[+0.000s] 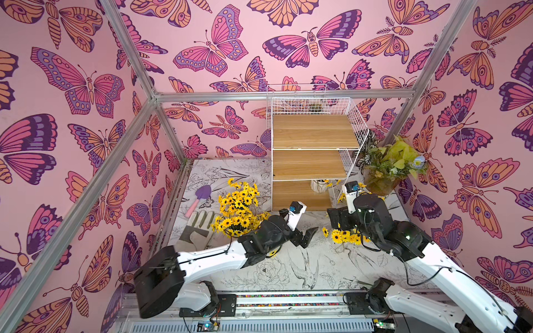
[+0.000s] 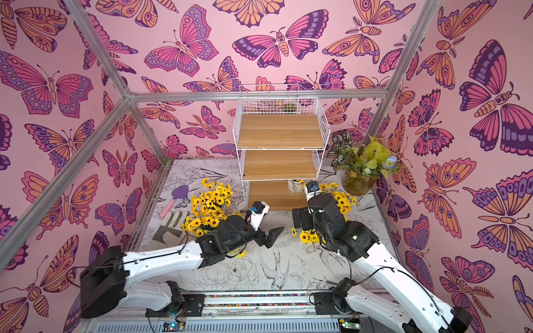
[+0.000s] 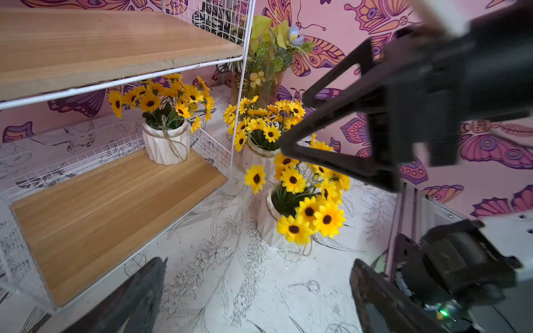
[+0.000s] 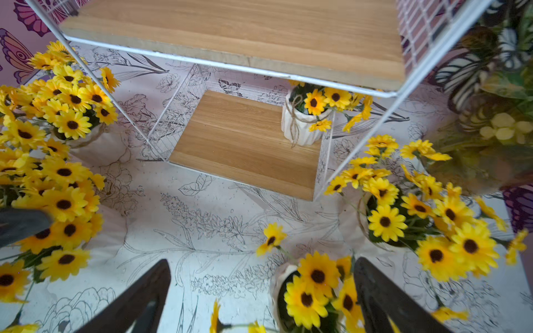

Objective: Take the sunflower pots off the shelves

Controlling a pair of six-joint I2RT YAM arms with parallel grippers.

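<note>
One white ribbed sunflower pot [image 3: 166, 145] tied with twine stands on the right end of the bottom wooden shelf [image 4: 244, 138]. The middle shelf [image 1: 308, 165] and top shelf [image 1: 313, 131] show bare wood. Two more sunflower pots stand on the tabletop right of the rack, one farther back [image 4: 363, 216] and one nearer [image 3: 269, 224]. My right gripper is open in front of the rack, above the nearer pot, with flowers below its right finger. My left gripper stands open over the table, left of the right gripper, nothing between its fingers.
Several sunflower bunches [image 1: 238, 205] crowd the left of the table, beside a glove [image 1: 195, 230] and a purple trowel [image 1: 202, 192]. A large leafy plant [image 1: 391, 163] fills the back right. The front middle of the table is clear.
</note>
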